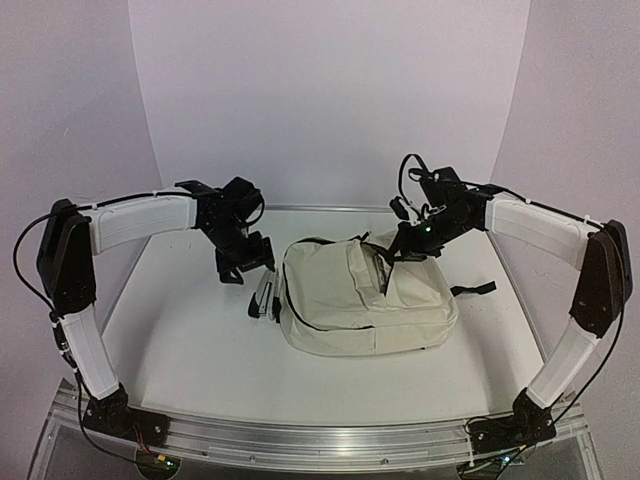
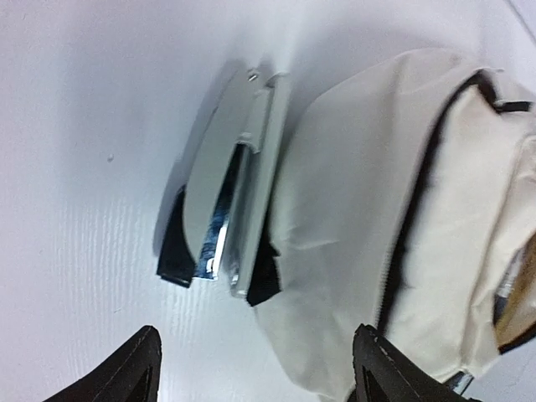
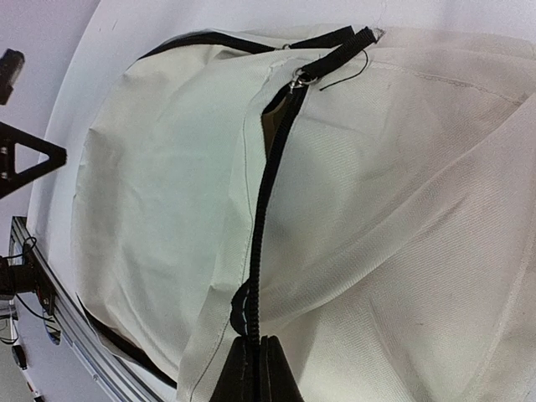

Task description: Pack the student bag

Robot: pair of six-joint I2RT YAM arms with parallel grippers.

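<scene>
A white and black stapler-like tool (image 2: 214, 180) lies on the table against the left side of the cream bag (image 1: 340, 300). Over that tool, my left gripper stands open, its fingers wide apart and nothing between them. The bag rests on its side with its zipped opening (image 1: 383, 268) partly spread, and something brown shows inside in the left wrist view. My right gripper is shut on the black zipper edge (image 3: 258, 243) of that opening. The rest of the bag's contents is hidden.
A black strap (image 1: 474, 288) sticks out from the bag's right side. Bare white table (image 1: 190, 330) lies to the left and in front, and a metal rail (image 1: 320, 435) runs along the front edge.
</scene>
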